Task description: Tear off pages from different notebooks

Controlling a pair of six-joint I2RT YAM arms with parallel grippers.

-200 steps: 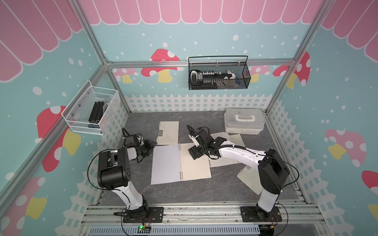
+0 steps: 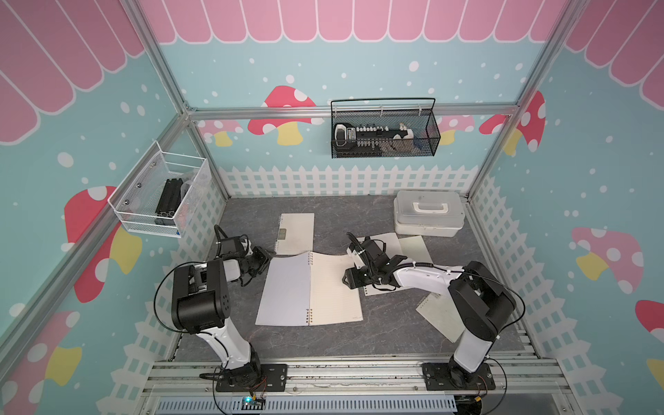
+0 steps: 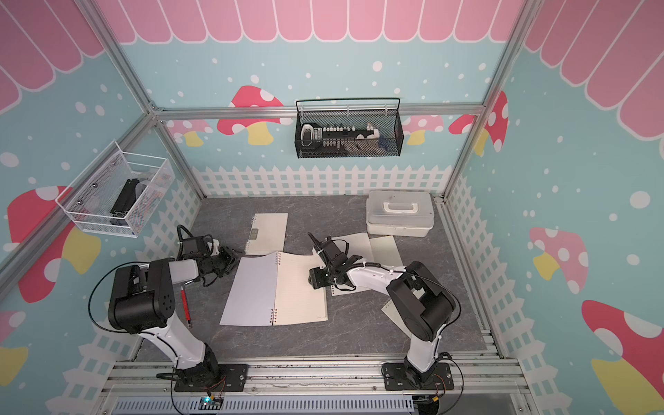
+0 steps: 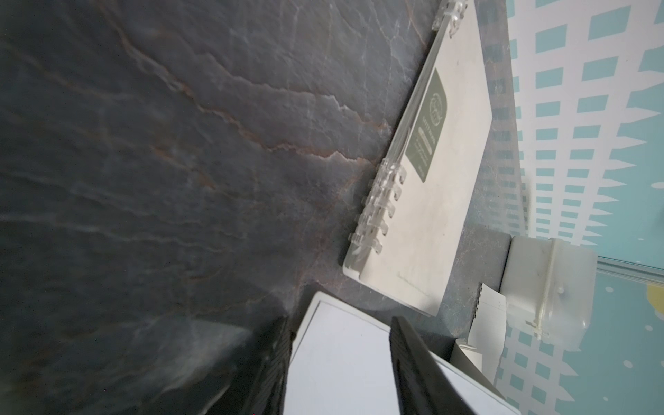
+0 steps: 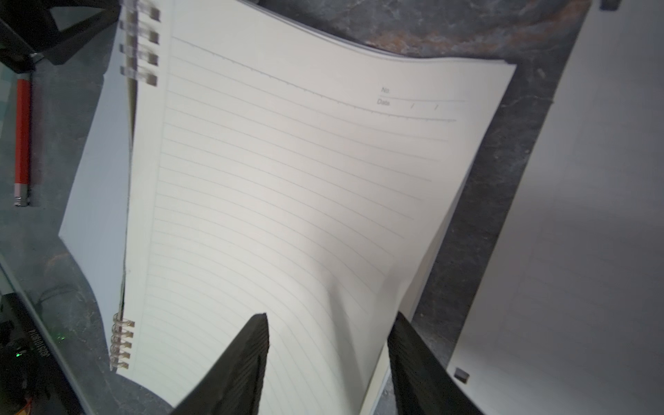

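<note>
A spiral notebook lies open mid-table, lilac-white left page (image 2: pixel 285 289), lined cream right page (image 5: pixel 290 173). My left gripper is at its upper left corner; whether anything is between its fingers I cannot tell. My right gripper is over the cream page's right edge, part open, the page's edge bowed up between its fingertips. Behind lies a small cream notebook (image 4: pixel 449 193) with a clear binding. More pads and pages (image 2: pixel 408 242) lie to the right, partly under my right arm.
A clear lidded box (image 2: pixel 429 213) stands at the back right. A red pencil (image 3: pixel 184 304) lies at the left. Wire baskets hang on the back wall (image 2: pixel 385 135) and left wall (image 2: pixel 159 193). Bare table shows at the front and back.
The open notebook has shifted left and slightly toward the front. My right gripper has moved right and down to the page's edge. My left arm stays still.
</note>
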